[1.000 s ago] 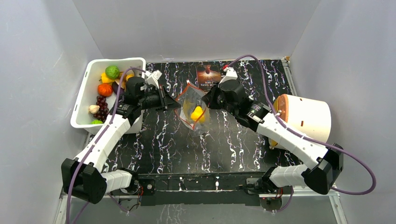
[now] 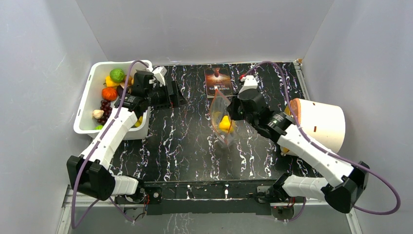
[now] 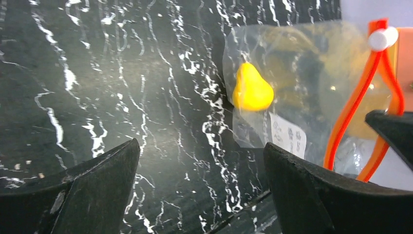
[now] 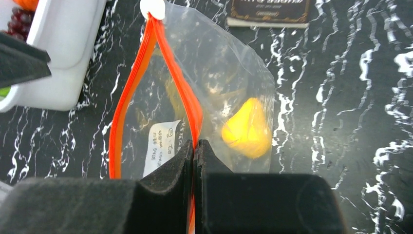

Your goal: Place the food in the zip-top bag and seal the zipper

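The clear zip top bag (image 2: 218,108) with orange zipper edges hangs above the middle of the table. A yellow pear-shaped food (image 4: 248,129) lies inside it, seen through the plastic. My right gripper is shut on one orange edge of the bag's mouth, which stands parted, with a white slider (image 4: 153,8) at its far end. In the left wrist view the bag (image 3: 292,63) shows on the right, apart from the left fingers. My left gripper (image 2: 181,93) stands open with nothing between its fingers, left of the bag and near the white bin.
The white bin (image 2: 84,113) at the left holds several foods, among them an orange pumpkin (image 2: 109,93) and dark grapes (image 2: 104,111). A book (image 2: 217,78) lies behind the bag. At the right rests a large cream cylinder (image 2: 321,124). The front middle of the table is clear.
A second ago both grippers were at the bag's spread mouth. The left fingers have opened, and the bag has moved right with the right gripper, its mouth narrower. The left arm has since drawn slightly back.
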